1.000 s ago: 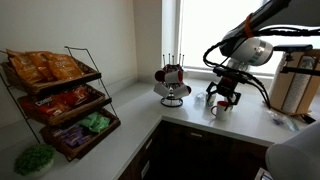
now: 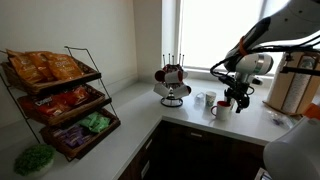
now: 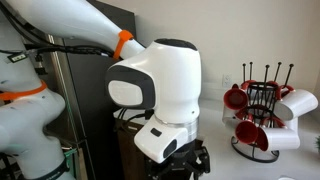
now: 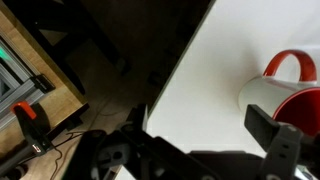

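A white mug with a red inside and red handle (image 4: 252, 97) stands on the white counter, at the right of the wrist view. In exterior view 1 the same mug (image 2: 222, 112) is close to the counter's front edge. My gripper (image 2: 238, 104) is just to its right, low over the counter. Its fingers are open, and in the wrist view the gripper has bare counter between its fingers; the right finger (image 4: 261, 128) overlaps the mug's near side. Whether they touch cannot be told. Exterior view 2 mostly hides the mug behind the arm.
A rack of red and white mugs (image 3: 262, 112) stands farther along the counter. Behind the mug is a pale cup (image 2: 210, 99). A tiered snack shelf (image 2: 62, 100) and a green plant (image 2: 34, 158) are at the left. The middle counter (image 2: 140, 118) is clear.
My gripper has moved right and slightly lower, from above the mug to its right side. The mug appears to stay in place.
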